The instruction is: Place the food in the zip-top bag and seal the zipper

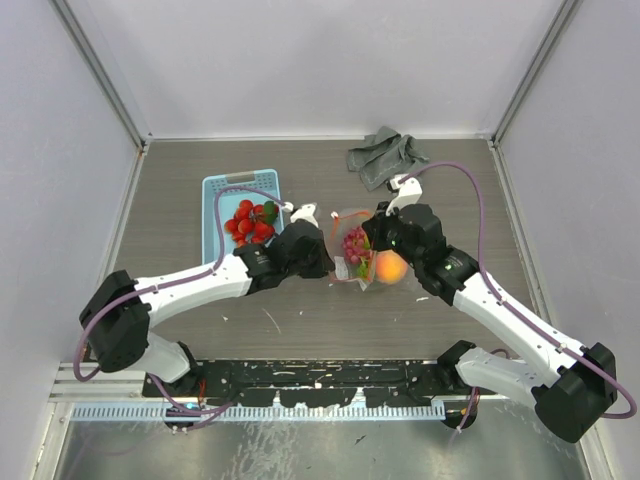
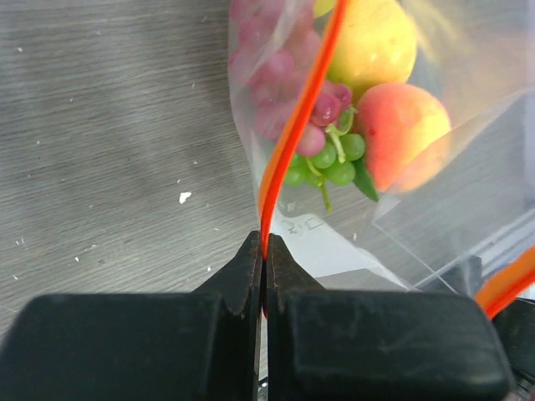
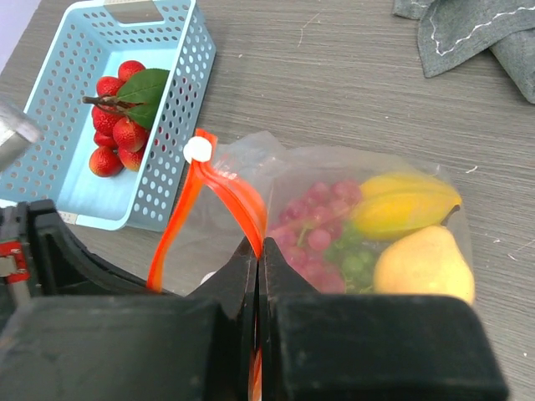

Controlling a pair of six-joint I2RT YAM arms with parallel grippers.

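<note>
The clear zip bag (image 1: 354, 252) lies mid-table, holding red and green grapes (image 3: 318, 238), a yellow banana-like fruit (image 3: 401, 200), a pear (image 3: 422, 267) and a peach (image 2: 397, 134). My left gripper is shut on the orange zipper strip (image 2: 292, 134) at the bag's near edge. My right gripper is shut on the zipper strip at the other side, just below its white slider (image 3: 197, 149).
A blue basket (image 1: 212, 230) of strawberries (image 3: 129, 134) with a leaf stands left of the bag. A grey cloth (image 1: 385, 155) lies at the back right. Bare table surrounds them.
</note>
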